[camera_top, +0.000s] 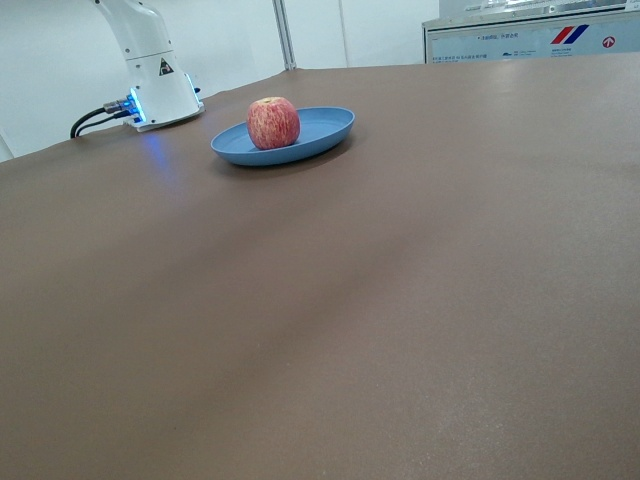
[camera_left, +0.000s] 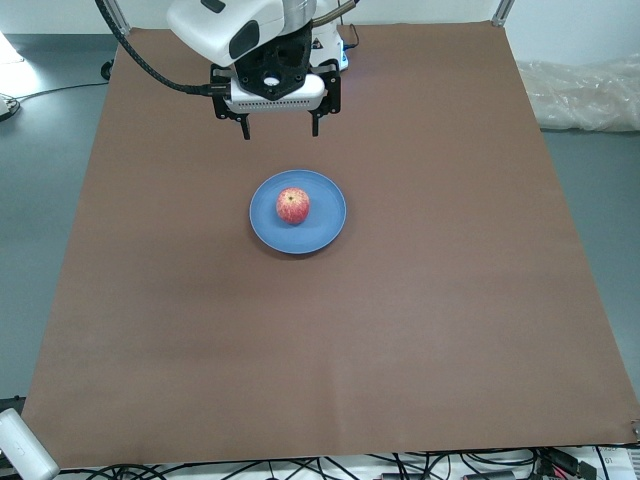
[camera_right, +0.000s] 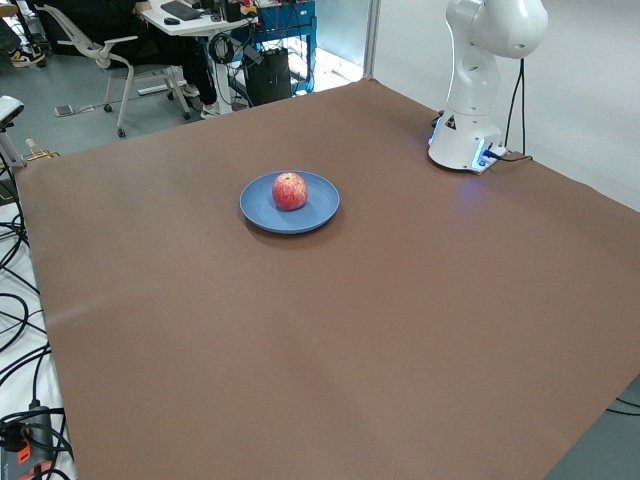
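Observation:
A red apple (camera_left: 293, 205) (camera_top: 273, 123) (camera_right: 290, 191) rests on a blue round plate (camera_left: 298, 239) (camera_top: 325, 130) (camera_right: 288, 222) in the middle of the brown table. In the left view my gripper (camera_left: 280, 131) hangs above the table behind the plate, its two black fingers apart with nothing between them. The top and right views show the arm's white base but not the gripper.
The brown tabletop (camera_left: 330, 350) (camera_right: 350, 370) is otherwise clear around the plate. The white arm base (camera_top: 165, 100) (camera_right: 465, 140) stands at the table's back edge. Cables and hardware run along the table's outer edge.

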